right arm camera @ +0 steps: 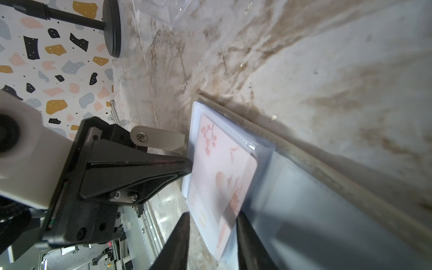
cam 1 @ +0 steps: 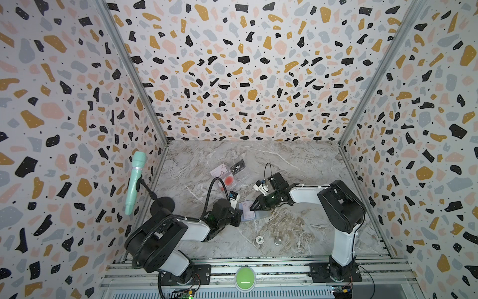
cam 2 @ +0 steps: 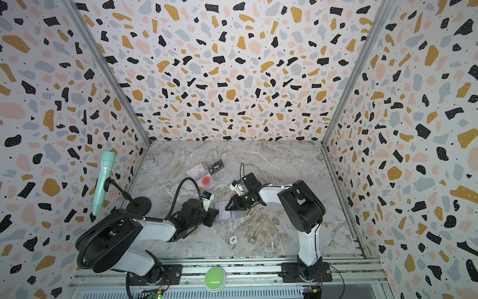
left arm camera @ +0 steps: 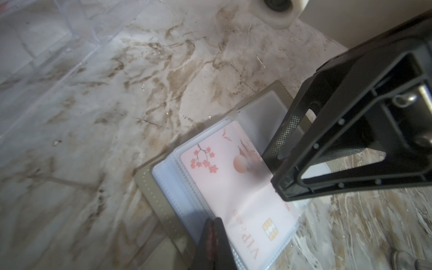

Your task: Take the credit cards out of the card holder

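The card holder (left arm camera: 173, 211) lies open on the marble table, with clear sleeves and a grey-brown cover. In its sleeve is a pale pink card (left arm camera: 236, 180) with blossoms and "VIP" lettering, its middle bowed upward. My left gripper is shut against the clear sleeve by the card's left side; whether a thin layer is pinched is hidden. My right gripper is part open at the card's right edge, one finger over the card's face and the other beyond the edge. Whether they touch the card cannot be told.
Behind the holder stands a clear tray (cam 1: 227, 180) with a pink card (cam 1: 217, 170) and a black card (cam 1: 238, 166) by it. A microphone stand (cam 1: 164, 204) is at left. Small round items (cam 1: 259, 240) lie in front. The table's right side is clear.
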